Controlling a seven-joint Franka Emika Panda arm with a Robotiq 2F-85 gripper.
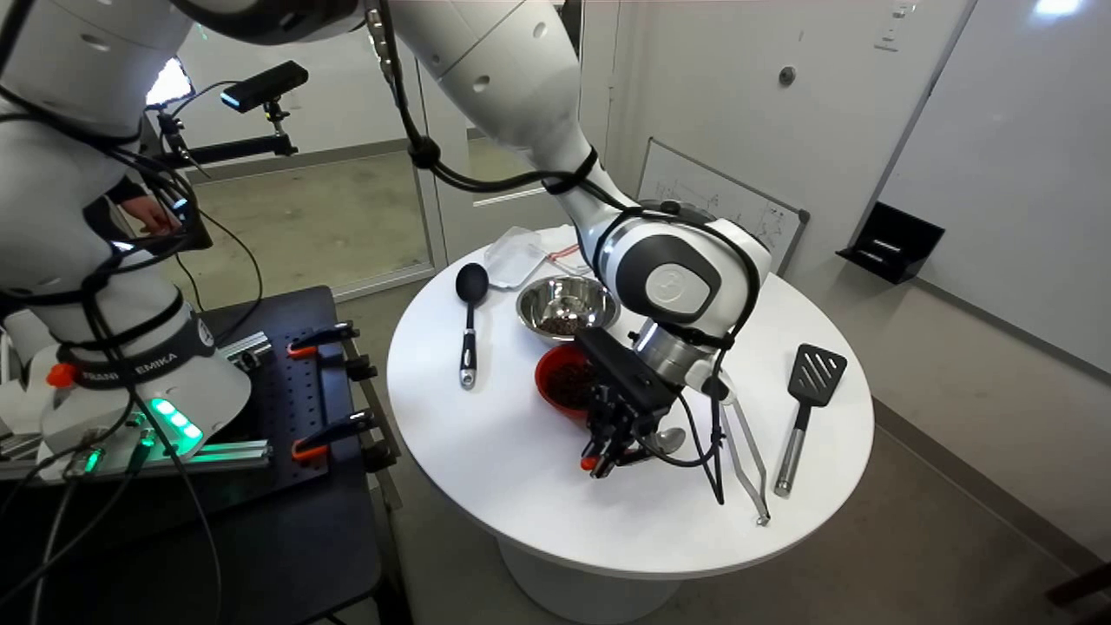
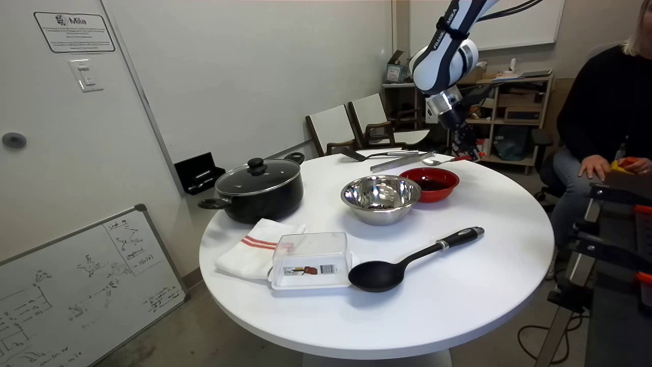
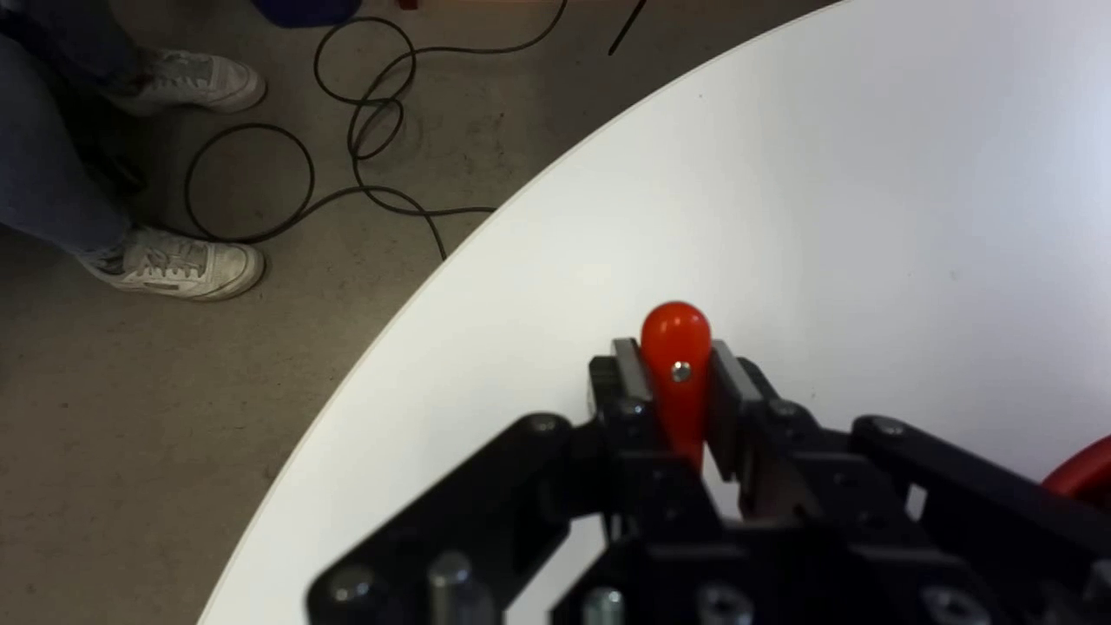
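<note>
My gripper is shut on the red handle [image 3: 679,401] of a spoon, with a finger on either side and the rounded handle end poking past the tips. In exterior view 1 the gripper [image 1: 601,467] stands over the near part of the table, in front of the red bowl, and the metal spoon head [image 1: 667,441] shows to its right. Exterior view 2 has the spoon [image 2: 431,162] at the table's far edge, behind the red bowl [image 2: 435,184]. That bowl holds dark contents. Whether the spoon touches the table is hard to tell.
A steel bowl [image 2: 380,199] stands beside the red one. Tongs [image 1: 745,458] and a slotted spatula [image 1: 810,391] lie right of the arm. A black ladle [image 1: 469,323], a lidded pot [image 2: 260,186], a clear box [image 2: 310,260] and a towel [image 2: 253,262] occupy other parts. The front left is clear.
</note>
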